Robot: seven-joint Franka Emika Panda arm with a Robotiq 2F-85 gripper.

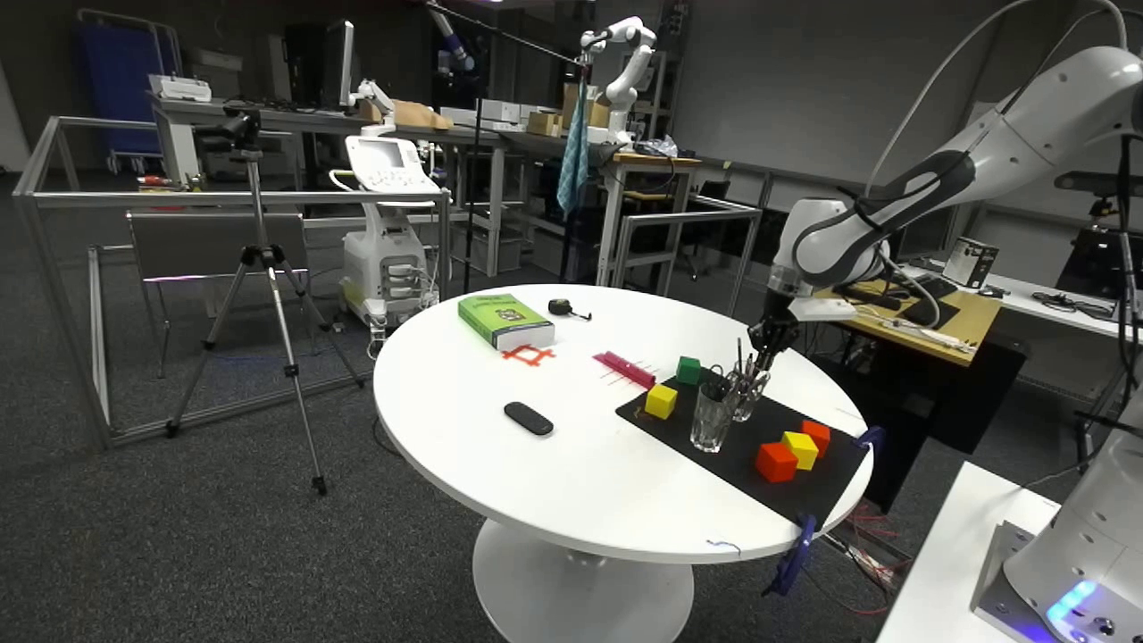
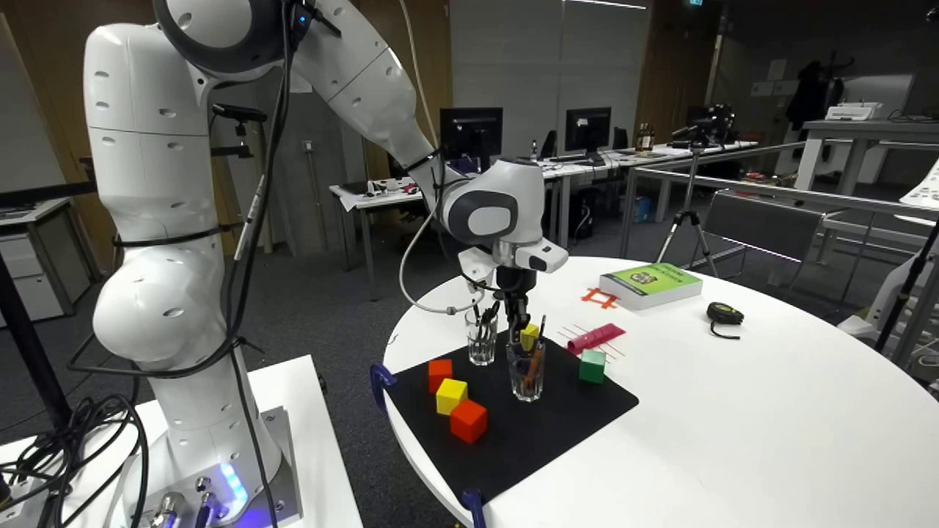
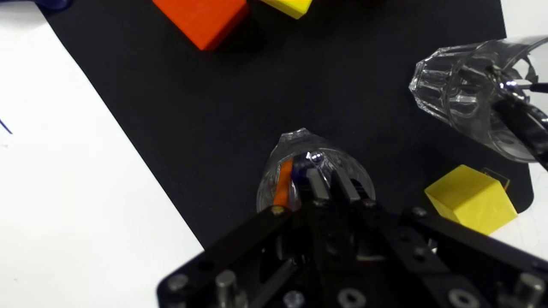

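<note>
My gripper points down into the mouth of a clear glass (image 3: 362, 174), its fingers close together. It is shut on a dark item whose shape is hard to make out among the glass's contents. An orange piece (image 3: 283, 184) and something dark blue stand in that glass too. In exterior view 2 this glass (image 2: 526, 383) stands on the black mat, with the gripper (image 2: 519, 324) just above its rim. Beside it is a second clear glass (image 2: 481, 350), holding dark-handled tools; the wrist view shows this second glass (image 3: 465, 97) on the right.
Two red cubes and a yellow cube (image 2: 451, 396) sit in a row on the mat (image 2: 546, 431). Another yellow cube (image 3: 470, 200) and a green cube (image 2: 592, 367) are near the glasses. A magenta piece (image 1: 624, 369), book (image 1: 504, 320) and tape measure (image 1: 562, 307) lie farther off.
</note>
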